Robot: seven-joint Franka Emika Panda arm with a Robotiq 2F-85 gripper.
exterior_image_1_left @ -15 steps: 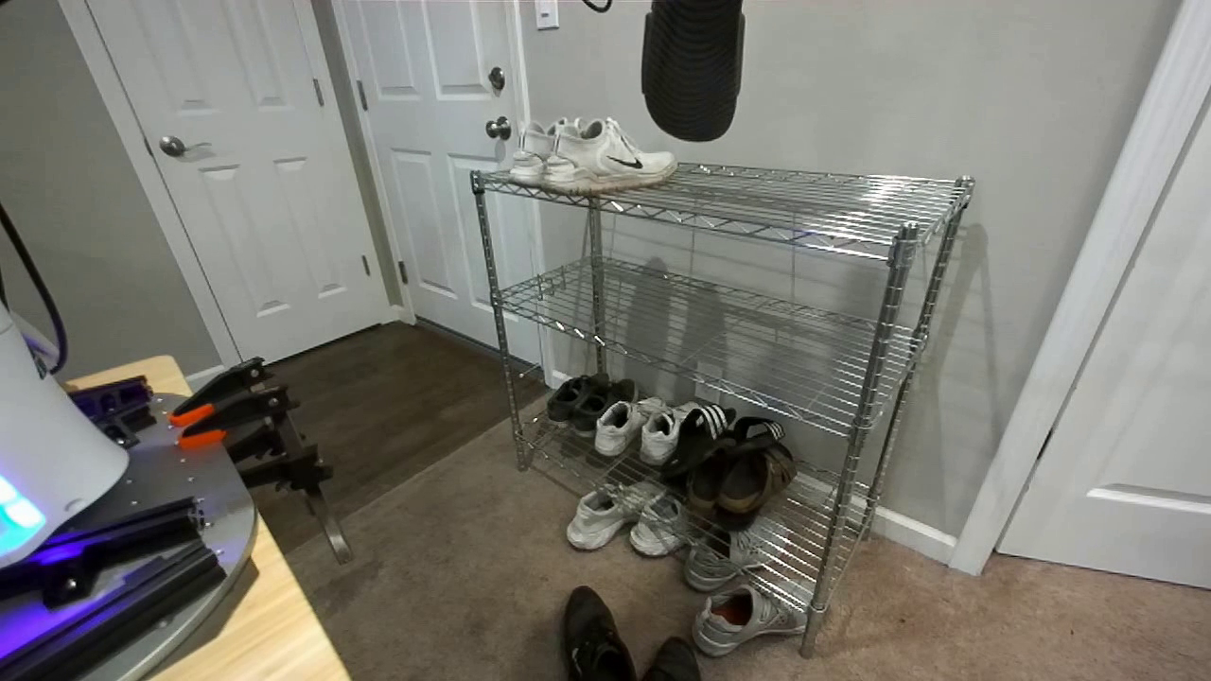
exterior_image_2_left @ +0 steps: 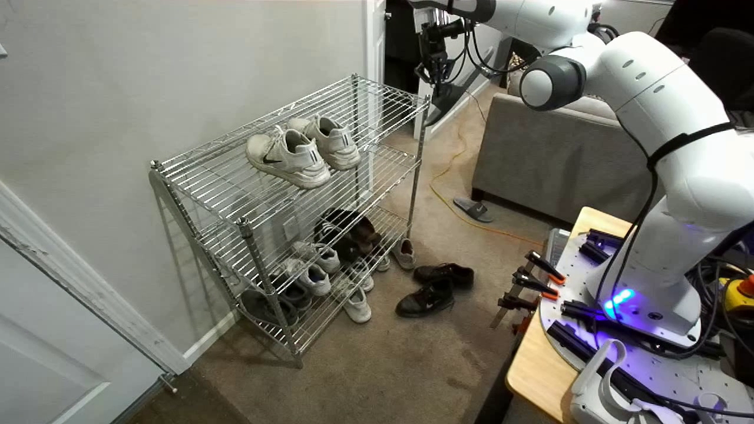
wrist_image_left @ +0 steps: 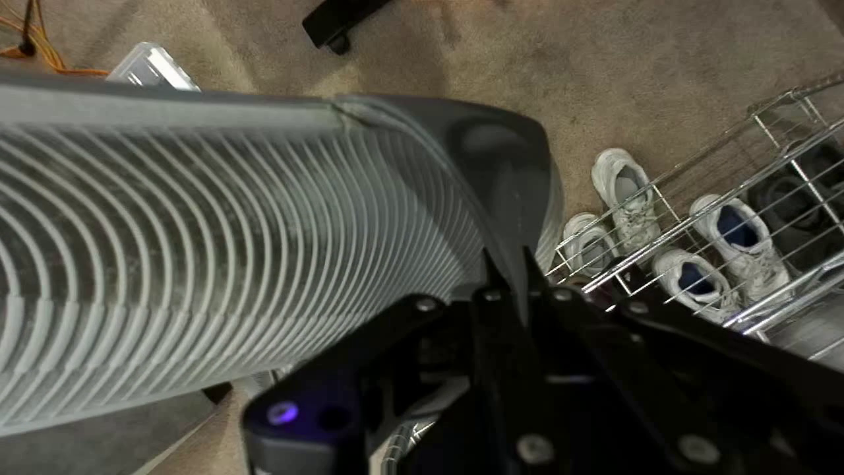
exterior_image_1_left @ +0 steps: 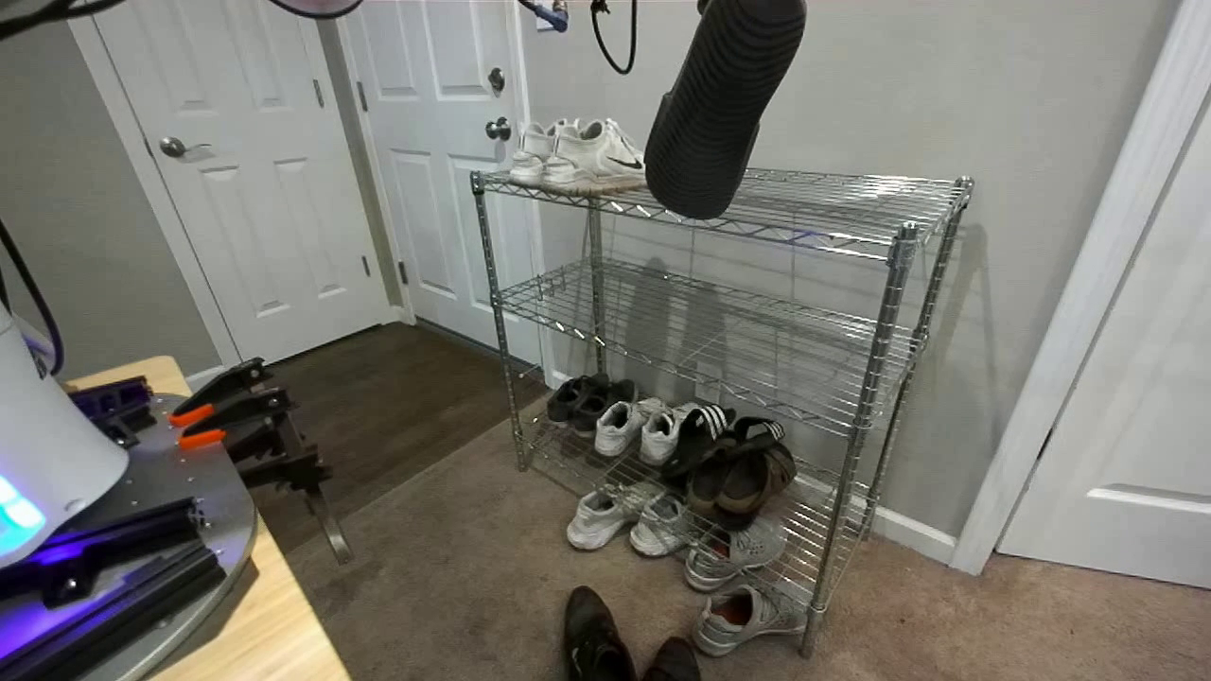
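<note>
A dark slide sandal [exterior_image_1_left: 727,108] hangs sole-on at the top of exterior view 1, tilted, in front of the wire rack's top shelf [exterior_image_1_left: 886,193]. In the wrist view the grey ribbed sandal [wrist_image_left: 237,245] fills the left side. The gripper is shut on its edge there. From the other side, the gripper [exterior_image_2_left: 436,79] shows near the far end of the rack, with the sandal [exterior_image_2_left: 446,105] below it. White sneakers [exterior_image_2_left: 293,152] stand on the top shelf at the opposite end. Another grey slide [exterior_image_2_left: 473,209] lies on the carpet beside the couch.
The middle shelf [exterior_image_1_left: 704,306] is bare. Several shoes crowd the bottom shelf, and black shoes [exterior_image_2_left: 431,288] lie on the carpet in front. Apart from the sneakers, the top shelf is clear. Clamps [exterior_image_1_left: 244,414] jut from the robot's table edge. A wall stands behind the rack.
The held sandal has come lower and appears larger in exterior view 1. It has gone from nearly upright to tilted, and now overlaps the top shelf's outline. The rack and its shoes look unmoved.
</note>
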